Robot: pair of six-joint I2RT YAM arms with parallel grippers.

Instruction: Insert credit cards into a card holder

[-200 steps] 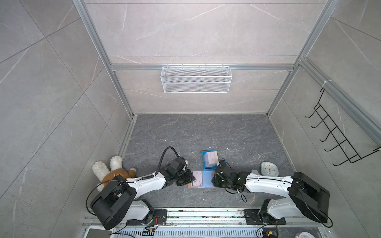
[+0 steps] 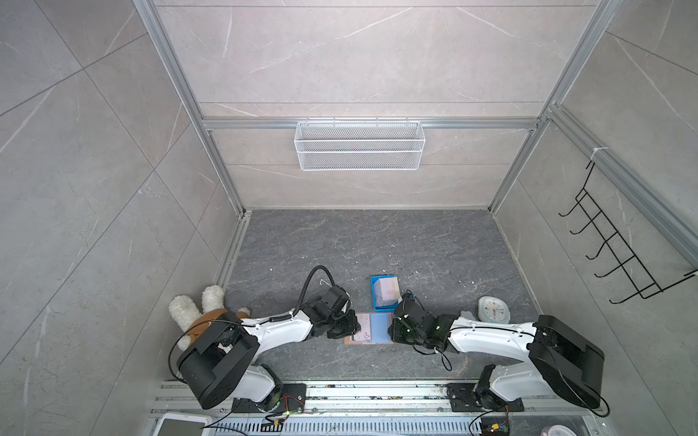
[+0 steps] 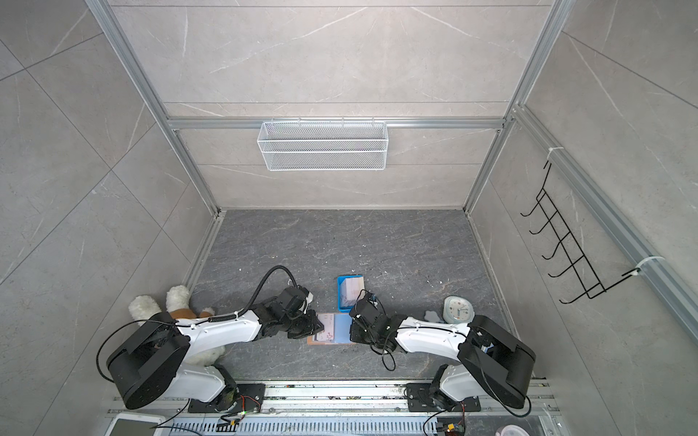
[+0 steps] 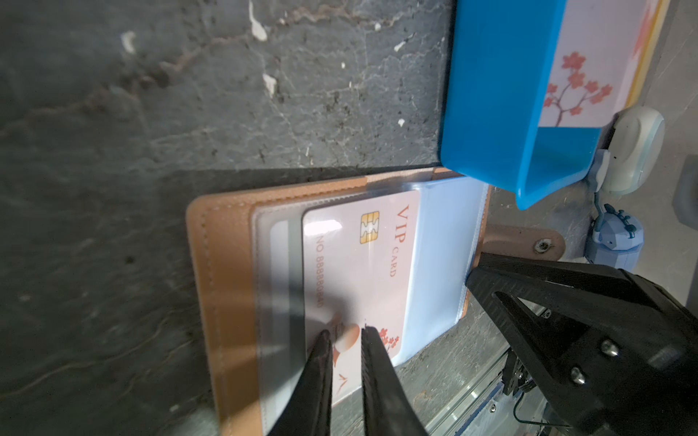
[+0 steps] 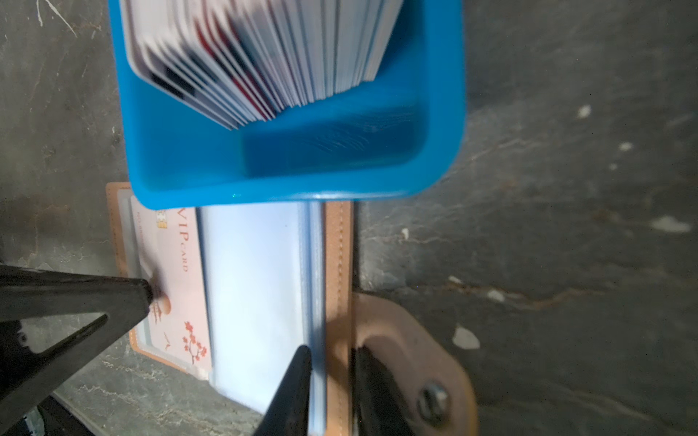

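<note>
An open tan card holder (image 4: 225,290) with clear sleeves lies flat. A pink VIP card (image 4: 363,269) lies on its left side, beside a pale blue area. My left gripper is low over that card, fingertips a little apart with no card seen clearly between them. My right gripper is at the holder's right edge by the tan strap, fingertips apart around the edge; whether it grips it is unclear. A blue box (image 5: 291,185) full of cards sits just behind the holder.
A plush toy (image 2: 189,316) is at far left, a white clock (image 2: 493,309) at right. The grey floor behind the box is clear. A wire basket (image 2: 359,145) and black hook rack hang on the walls.
My left arm has moved slightly rightward over the card holder. The right arm shows no visible movement.
</note>
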